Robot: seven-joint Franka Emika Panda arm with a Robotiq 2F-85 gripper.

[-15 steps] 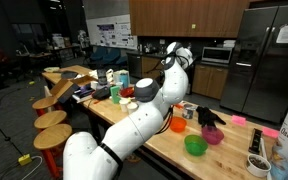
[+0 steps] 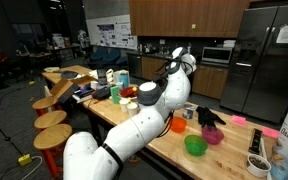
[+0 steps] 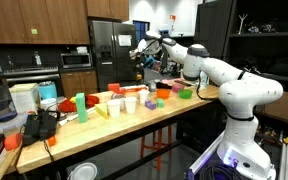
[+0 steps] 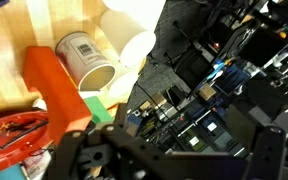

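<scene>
My gripper [image 3: 138, 58] hangs high above the far side of the long table in exterior view 2, too small there to show its fingers. Its dark body fills the lower right of the wrist view, and whether the fingers are apart does not show. Below it in the wrist view are a tan cylinder [image 4: 85, 60], a white cup [image 4: 127, 42], an orange-red block [image 4: 56, 94] and a green piece [image 4: 98, 108]. Nothing held can be made out.
Green [image 2: 195, 145], magenta [image 2: 212, 134] and orange [image 2: 178, 125] bowls stand on the table near the arm. A black object [image 2: 210, 118] lies behind them. Clutter, including a green box [image 3: 81, 106], covers the other end. Stools [image 2: 52, 136] line one side.
The upper part of the arm has shifted slightly right and down in exterior view 1. The bowls and other tabletop things look unmoved.
</scene>
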